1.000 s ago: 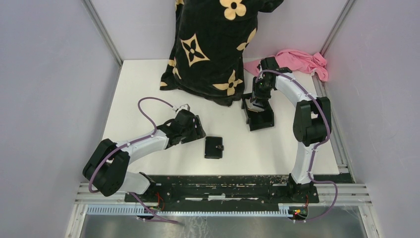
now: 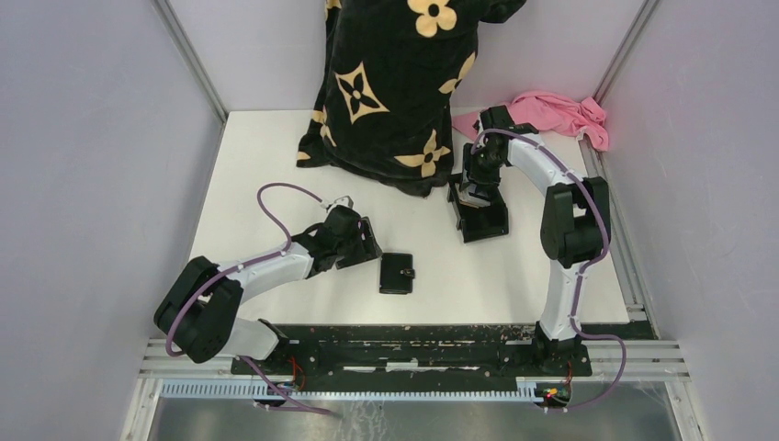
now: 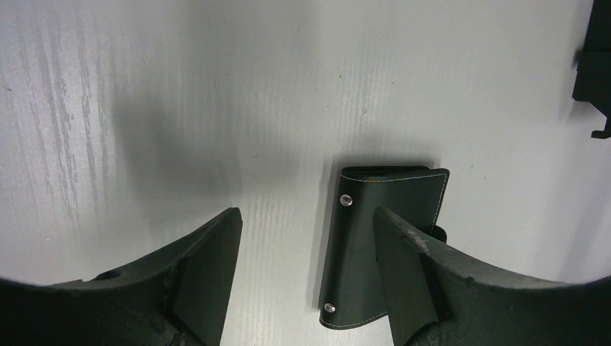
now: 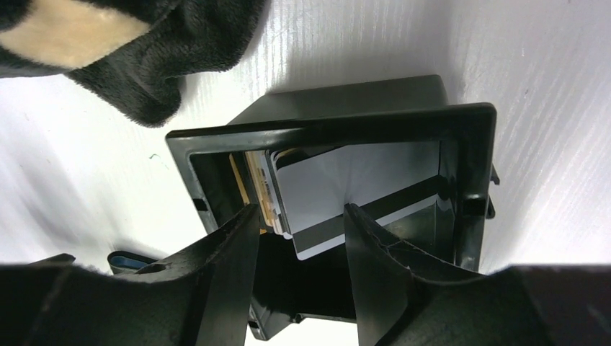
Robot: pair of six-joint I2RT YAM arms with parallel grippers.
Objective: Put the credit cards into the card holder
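Note:
A black card holder (image 2: 396, 274) lies closed near the front middle of the table; the left wrist view shows it (image 3: 349, 252) with silver studs. My left gripper (image 2: 366, 237) hangs open above and left of it. In the right wrist view, a stack of cards (image 4: 353, 184), one white with a dark stripe on top, lies in a black box (image 2: 485, 220). My right gripper (image 2: 470, 170) is open directly over these cards, its fingertips at their lower part; whether they touch is unclear.
A black blanket (image 2: 386, 101) with cream flowers hangs at the back, its edge beside the box. A pink cloth (image 2: 560, 115) lies at the back right. The table (image 2: 248, 184) is clear on the left.
My right gripper and arm have shifted very slightly over the box, and the left gripper and arm slightly too; the card holder looks unchanged.

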